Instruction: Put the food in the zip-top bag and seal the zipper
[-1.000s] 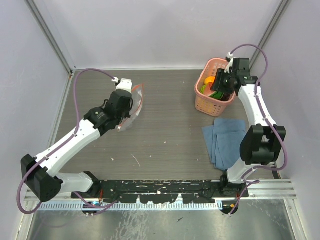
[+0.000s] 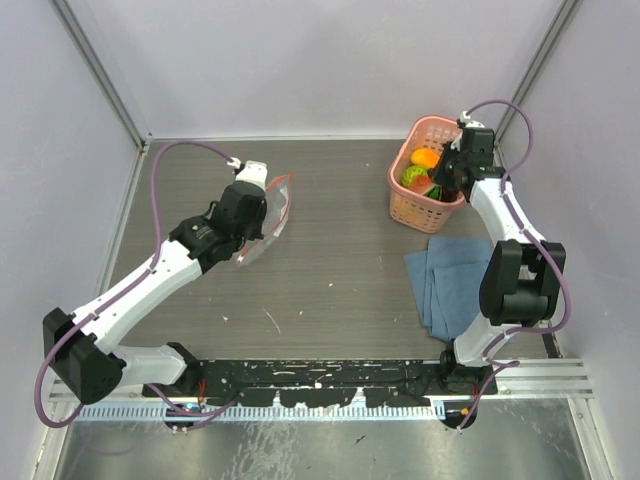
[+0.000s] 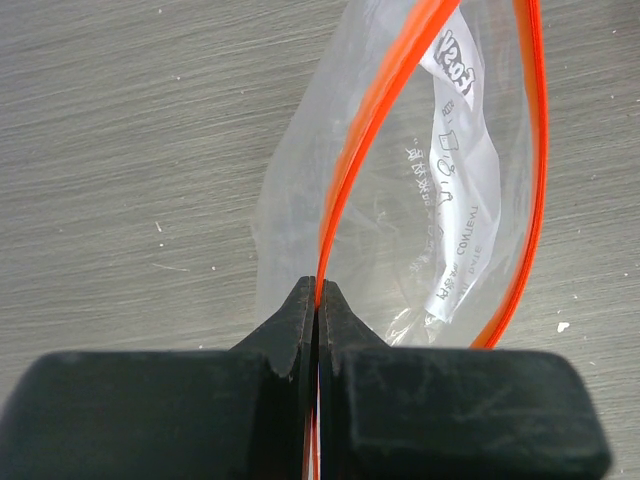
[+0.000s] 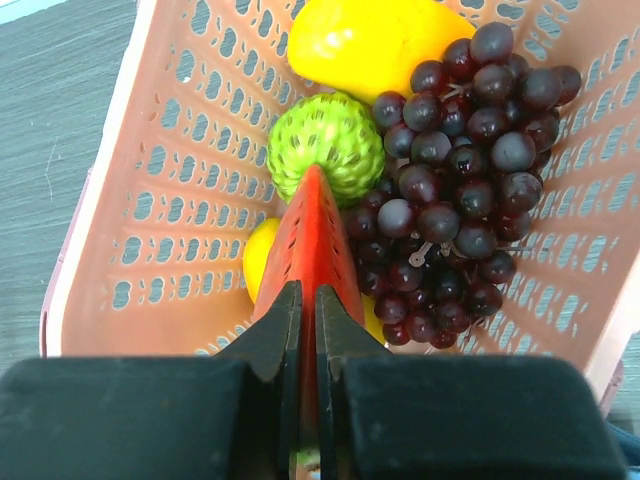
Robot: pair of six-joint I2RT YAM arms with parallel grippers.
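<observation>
In the left wrist view, my left gripper is shut on one orange-edged lip of a clear zip top bag [image 3: 290, 215]. The bag's mouth gapes, its other orange edge [image 3: 537, 150] standing apart to the right, and white printing shows inside. Over at the basket, my right gripper is shut on a red watermelon wedge [image 4: 318, 235], whose pointed end sticks out ahead of the fingers. This wedge is still down among the other food; its lower part is hidden by the gripper.
The pink basket [image 2: 420, 212] also holds a green bumpy fruit [image 4: 327, 146], a yellow-orange one [image 4: 375, 40] and dark grapes [image 4: 465, 170]. Folded blue cloth [image 2: 450, 285] lies in front of it. Bare table [image 2: 340, 260] separates bag and basket.
Inside the basket, my right gripper has shifted slightly and its fingers, spread a second ago, have come together on the wedge. The bag's mouth has swung a little to the right; the left arm is nearly still.
</observation>
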